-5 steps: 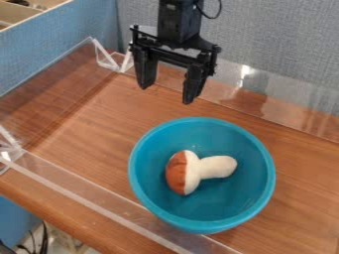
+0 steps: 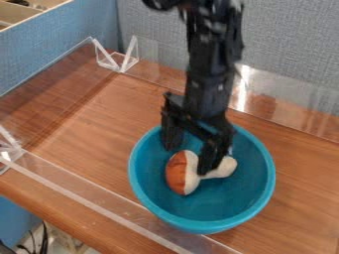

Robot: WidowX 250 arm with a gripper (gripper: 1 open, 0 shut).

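A teal bowl [image 2: 172, 206] stands on the wooden table. Inside it lies a toy mushroom [image 2: 183, 174] with an orange-brown cap and a pale stem. My black gripper [image 2: 188, 149] reaches down into the bowl over the mushroom, open, one finger on the far left side and the other lower at the right, partly covering the stem. Whether the fingers touch the toy is unclear.
Bare wooden tabletop [image 2: 82, 139] lies left of the bowl. Clear plastic edging runs along the table's sides, with a grey wall behind and a blue-walled box at the upper left.
My gripper has come down from above the back of the table into the bowl, over the mushroom. The bowl and mushroom look unmoved.
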